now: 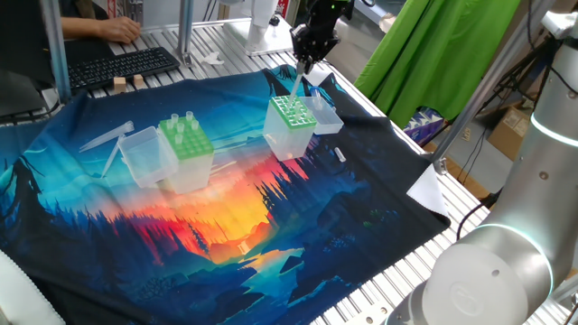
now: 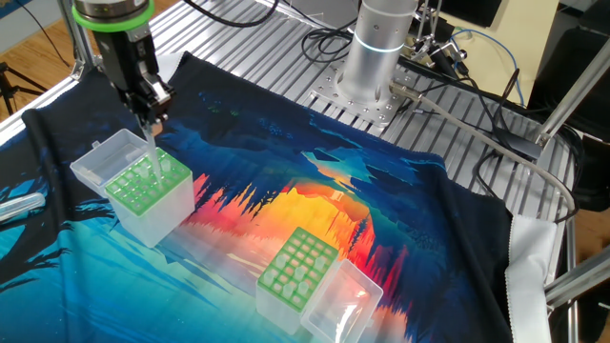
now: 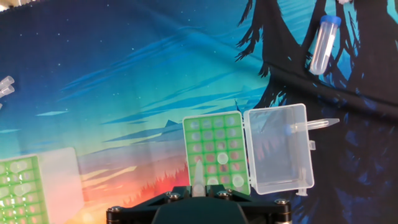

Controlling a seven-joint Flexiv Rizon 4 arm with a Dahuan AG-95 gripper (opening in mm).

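Held upright by my shut gripper (image 2: 152, 118) is a clear pipette tip (image 2: 152, 151). Its lower end meets the green top (image 2: 141, 187) of one tip box; whether it sits inside a hole I cannot tell. In the wrist view the tip (image 3: 198, 175) points over the left side of the green grid (image 3: 213, 138), near the box's front. A few pale tips stand in that grid. The box's clear lid (image 3: 278, 149) lies folded open to the right. A second tip box (image 1: 189, 161) stands apart, with several tips upright in its green top.
Loose clear tips (image 1: 107, 137) lie beyond the second box, whose lid (image 1: 149, 155) is open. A blue-capped tube (image 3: 324, 46) rests on the dark cloth. Another tip (image 3: 323, 124) lies by the open lid. Between the two boxes the cloth is clear.
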